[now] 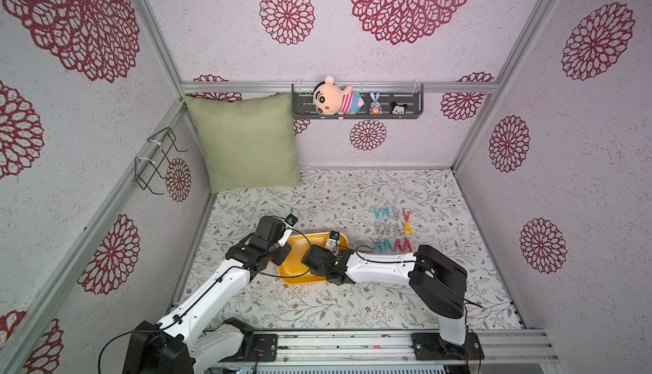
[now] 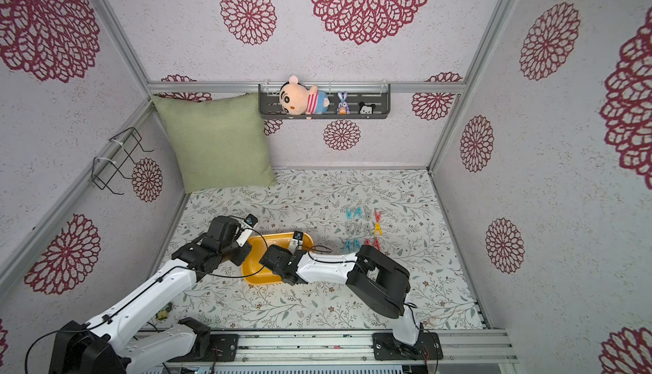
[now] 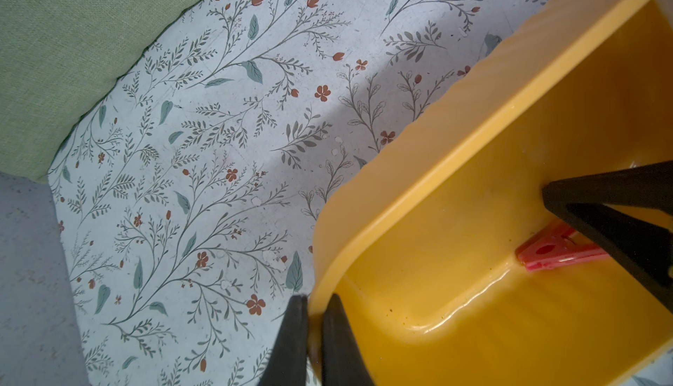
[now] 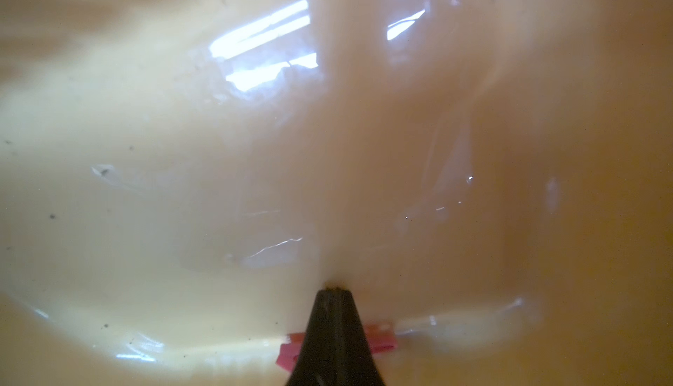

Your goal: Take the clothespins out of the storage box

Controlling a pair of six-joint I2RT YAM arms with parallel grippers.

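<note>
The yellow storage box [image 1: 293,266] stands on the table between my arms. My left gripper is shut on its rim, one finger on each side of the wall. Inside the box, my right gripper is shut, its fingertips together with nothing between them. A red clothespin [image 4: 382,338] lies low in the box, outside those fingers and partly hidden behind them. From the left wrist, the same red clothespin [image 3: 550,250] shows on the floor near the long wall, partly covered by the right gripper's black fingers [image 3: 596,193].
Several clothespins lie in rows on the table right of the box, among them a yellow clothespin [image 1: 407,228] and a blue clothespin [image 1: 378,213]. A green cushion [image 1: 248,143] leans at the back left. The table behind the box is clear.
</note>
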